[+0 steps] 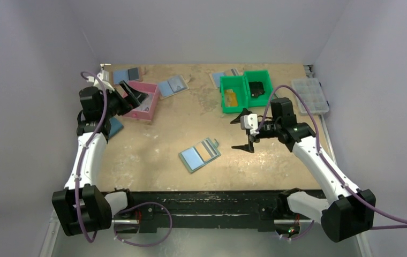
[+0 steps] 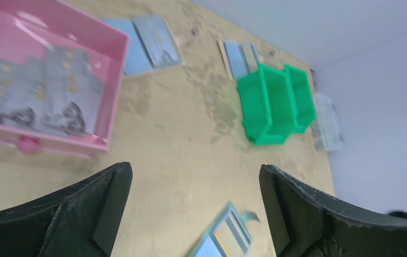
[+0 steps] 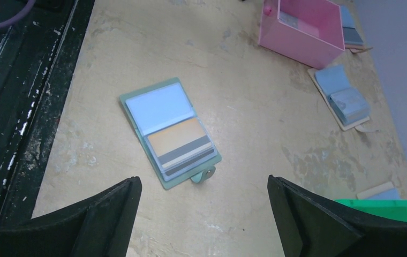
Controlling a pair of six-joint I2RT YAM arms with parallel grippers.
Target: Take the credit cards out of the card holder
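A green-edged card holder (image 1: 198, 156) lies open at the front centre, pale blue on one half, tan and striped cards on the other; the right wrist view shows the holder (image 3: 166, 107) with a small tab. My left gripper (image 1: 134, 93) is open over the pink box's left part, its fingers framing the holder's blurred edge (image 2: 223, 238) in the left wrist view. My right gripper (image 1: 242, 131) stands open right of and behind the holder, nothing between its fingers.
A pink box (image 1: 145, 112) holding grey cards is at back left. Other holders (image 1: 172, 85) lie along the back. Green containers (image 1: 233, 107) and a clear organizer (image 1: 308, 96) are at back right. The middle table is clear.
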